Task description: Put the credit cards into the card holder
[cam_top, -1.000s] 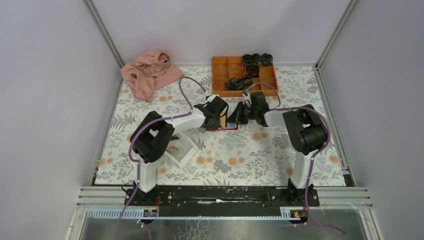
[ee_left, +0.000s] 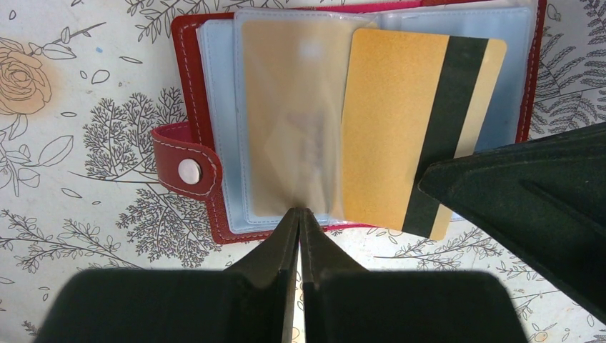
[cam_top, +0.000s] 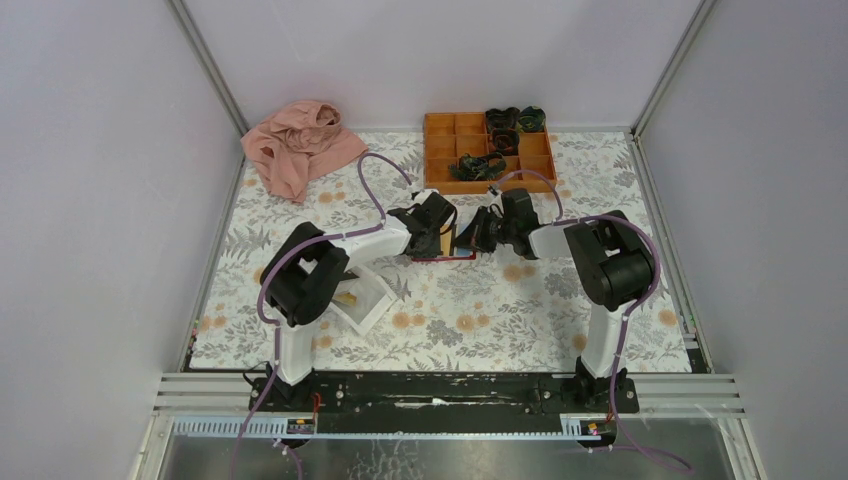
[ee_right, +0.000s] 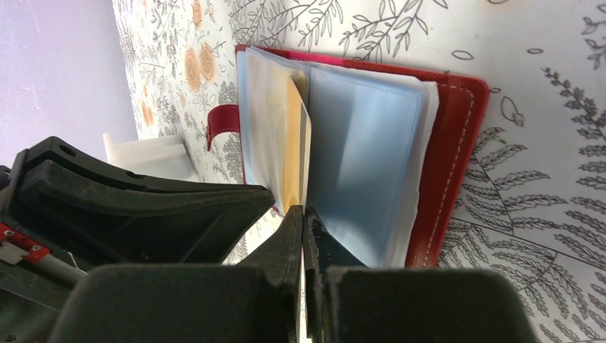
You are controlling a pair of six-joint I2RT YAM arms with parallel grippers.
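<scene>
The red card holder [ee_left: 193,78] lies open on the table, its clear sleeve pages [ee_left: 293,121] showing. One tan card shows through the left sleeve. A gold card with a black stripe overlaps that sleeve's right side; in the right wrist view the gold card [ee_right: 291,143] stands tilted, edge-on. My right gripper is shut on its edge. My left gripper is at the sleeve's lower edge, fingertips very close together; whether plastic is pinched between them cannot be made out. In the top view both arms hide much of the holder [cam_top: 463,257].
A white tray [cam_top: 375,318] with small items sits under the left arm. An orange compartment box [cam_top: 440,185] with dark coiled things stands behind the holder; a pink cloth [cam_top: 300,145] lies back left. The front right table is clear.
Over the last second the right gripper has shifted slightly toward the front. The left arm looks the same.
</scene>
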